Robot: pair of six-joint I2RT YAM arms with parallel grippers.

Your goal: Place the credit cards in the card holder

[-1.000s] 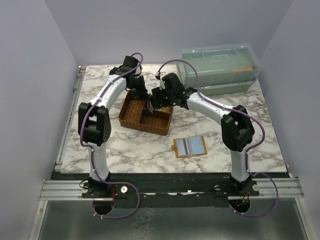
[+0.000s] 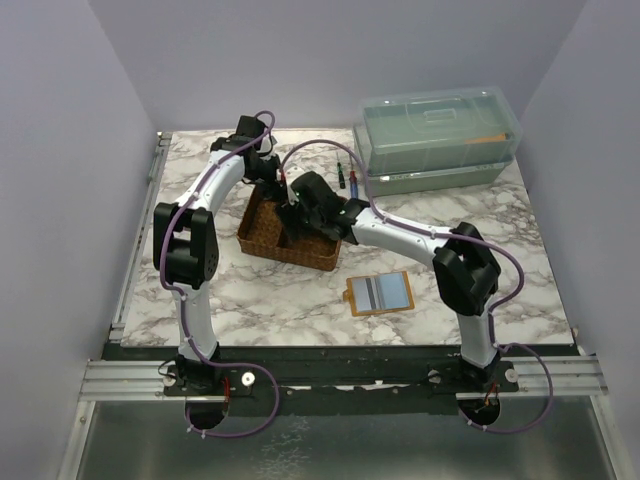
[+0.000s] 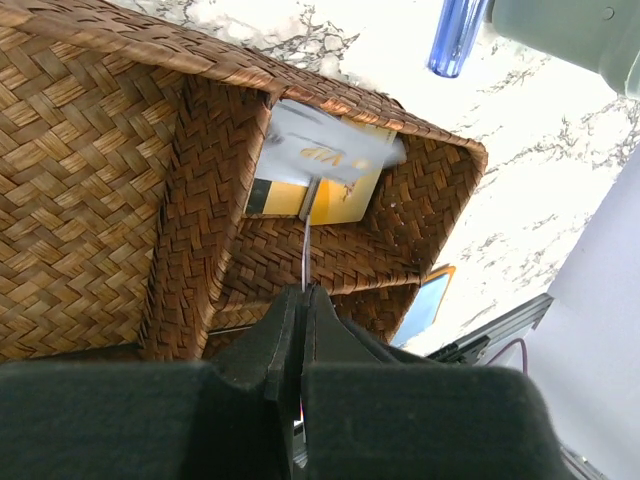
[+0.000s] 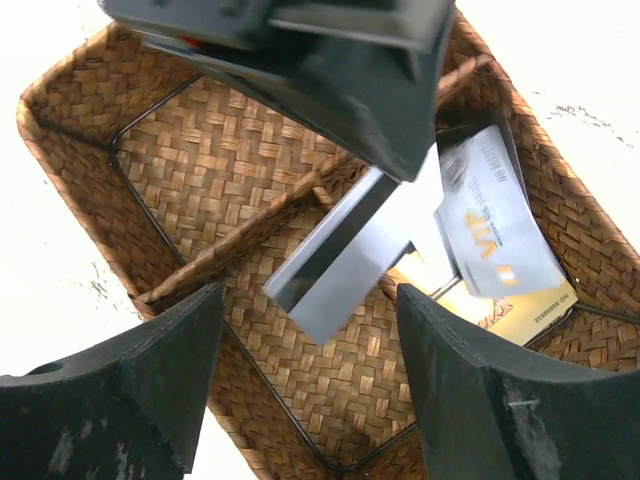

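A white card with a black stripe hangs above the woven basket, its upper end between the fingers of my left gripper. That gripper is shut, and the card shows there as a thin edge. My right gripper stands open over the basket, the card's lower end appearing between its spread fingers; contact cannot be told. A silvery card and a yellow card lie in one basket compartment. The card holder, light blue-grey with a tan edge, lies flat on the table to the basket's right.
The divided basket stands under both grippers, its walls and dividers close to them. Behind it to the right are two screwdrivers, one blue and one black and green, and a translucent green box. Marble tabletop around the card holder is clear.
My right gripper has moved left and toward the front, over the basket's middle. The left gripper has shifted slightly left, still with the card. The card holder has not moved.
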